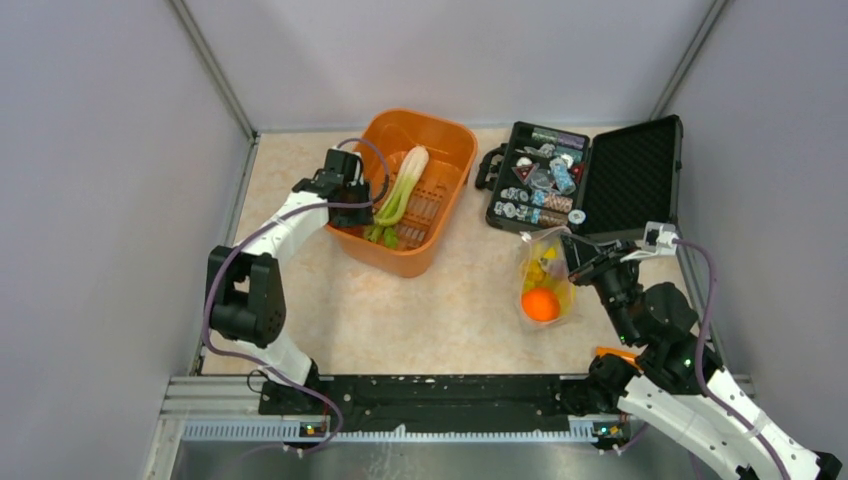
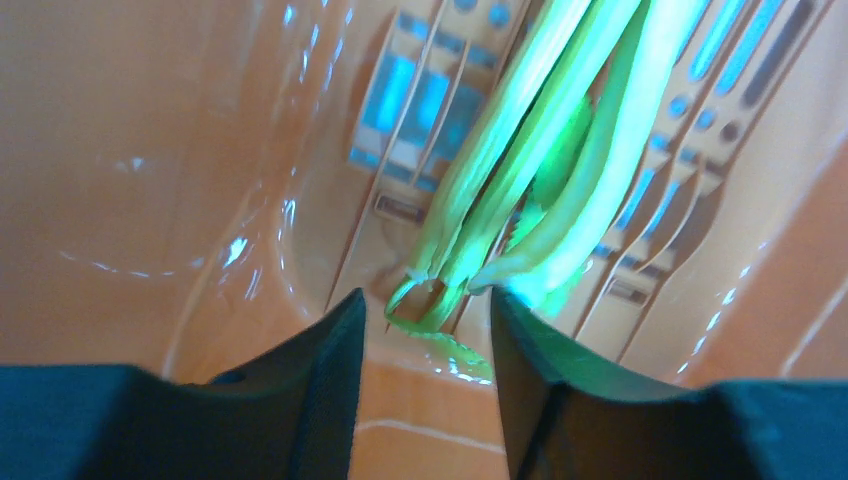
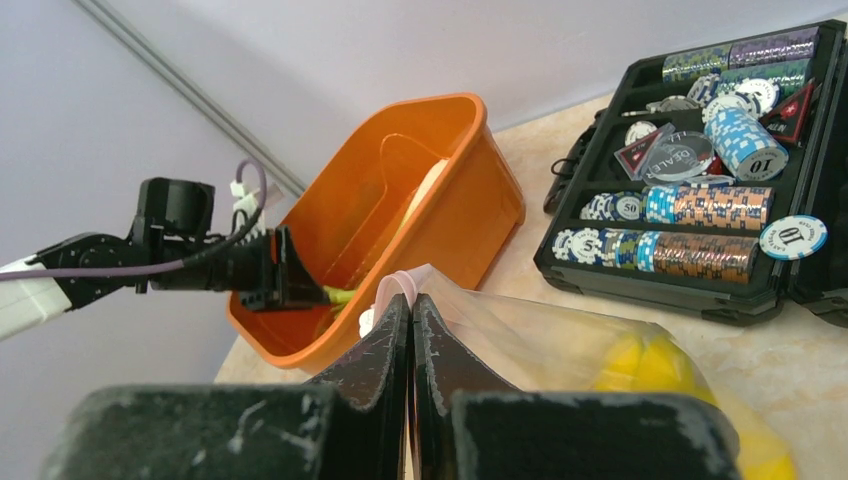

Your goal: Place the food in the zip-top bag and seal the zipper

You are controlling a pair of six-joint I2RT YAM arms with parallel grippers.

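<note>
A celery stalk lies lengthwise in the orange bin. In the left wrist view the cut and leafy ends of the celery lie beyond my left gripper, whose fingers are apart with no food clamped between them. From the top, that left gripper sits over the bin's left side. My right gripper is shut on the rim of the clear zip bag. Inside the bag are an orange and yellow items.
An open black case of poker chips stands at the back right, close behind the bag. Bare tabletop lies in front of the bin and left of the bag. Something orange lies by the right arm's base.
</note>
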